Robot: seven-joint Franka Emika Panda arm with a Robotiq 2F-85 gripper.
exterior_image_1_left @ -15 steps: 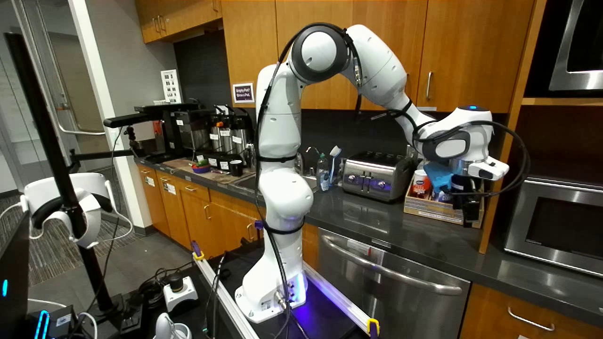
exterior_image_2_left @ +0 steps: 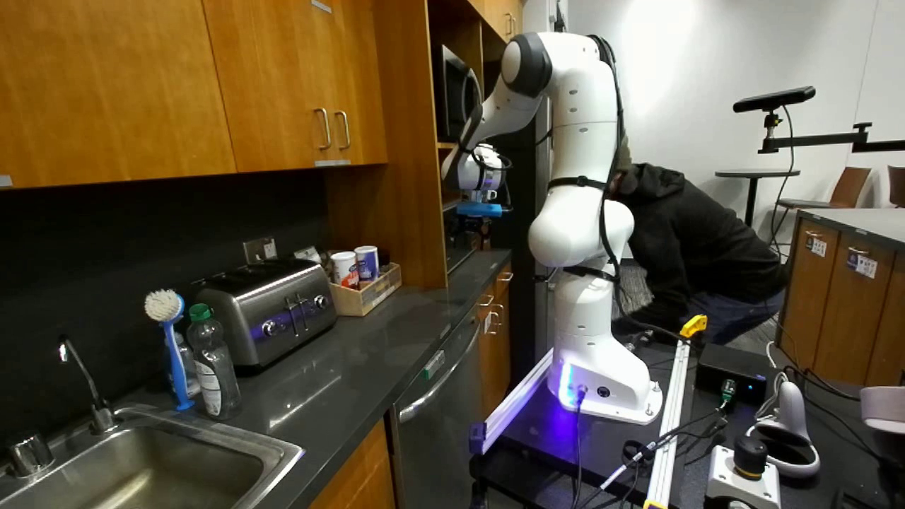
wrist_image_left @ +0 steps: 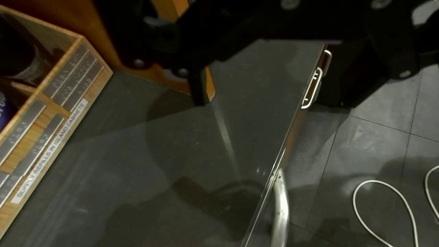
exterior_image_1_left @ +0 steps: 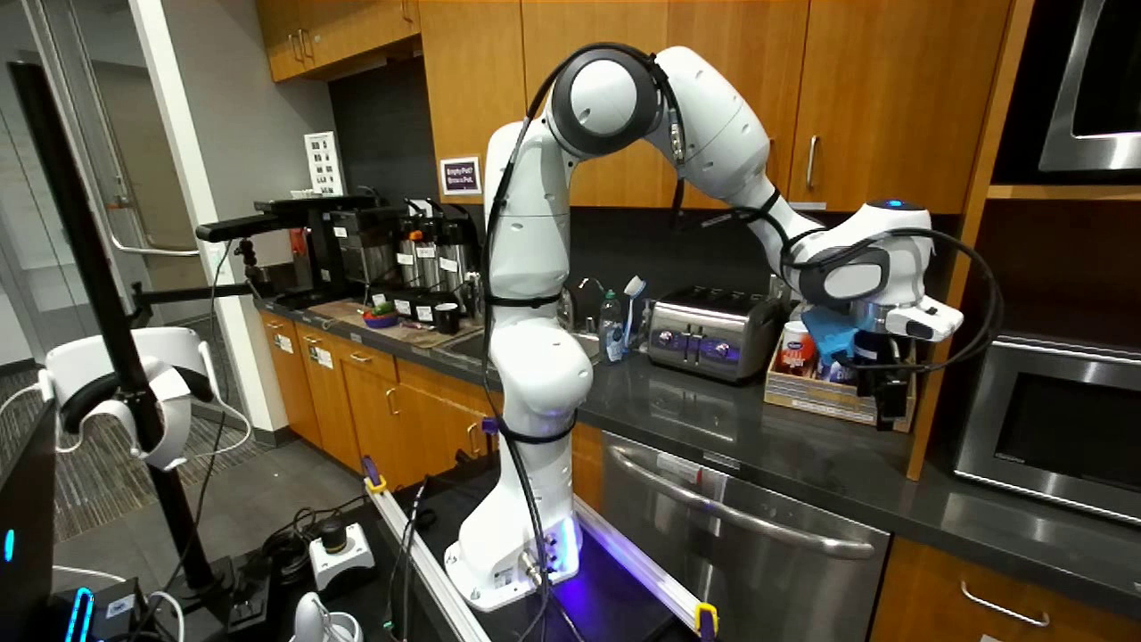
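Observation:
My gripper is open in the wrist view, its two dark fingers far apart with only the counter and floor visible between them. In exterior view 1 the gripper [exterior_image_1_left: 890,398] hangs above the counter, in front of the right part of a wooden supply box [exterior_image_1_left: 808,398]. Exterior view 2 has the gripper [exterior_image_2_left: 475,227] small and dark, so its fingers cannot be made out there. The box holds canisters, one of them a red and white canister [exterior_image_1_left: 794,348]; a labelled side of the box [wrist_image_left: 68,96] fills the wrist view's left edge.
A steel toaster [exterior_image_2_left: 267,312] stands left of the box, and a bottle [exterior_image_2_left: 213,365] and brush [exterior_image_2_left: 174,348] sit by the sink [exterior_image_2_left: 254,445]. A wooden panel [exterior_image_2_left: 416,136] rises beside the box. The dark counter [exterior_image_1_left: 738,423] is bare in front. Someone crouches behind the arm.

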